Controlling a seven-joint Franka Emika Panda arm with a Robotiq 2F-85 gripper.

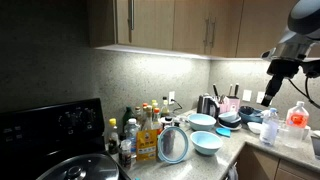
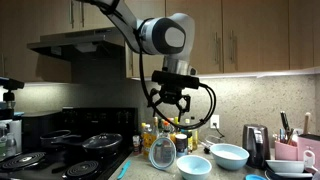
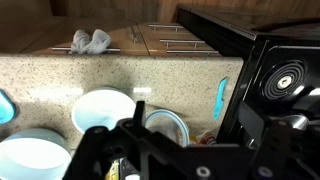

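Note:
My gripper (image 2: 168,104) hangs high above the counter, its fingers apart and nothing between them. In the wrist view the dark gripper spans the lower part of the picture. Beneath it on the counter lie a white bowl (image 3: 103,108), a round pale-rimmed object (image 3: 168,124) partly hidden by the gripper, and a larger pale bowl (image 3: 34,155). Nearer the stove lies a slim bright-blue item (image 3: 220,98). The round object (image 1: 173,145) leans near the bottles in the first exterior view, with a bowl (image 1: 206,142) beside it.
Several bottles (image 1: 145,135) crowd the counter beside the black stove (image 3: 287,75). A pot (image 1: 80,168) sits on the stove. Wooden cabinets (image 1: 165,25) hang overhead. A white cloth (image 3: 90,42) is by the drawer handles. Bare counter (image 3: 170,75) shows along the front edge.

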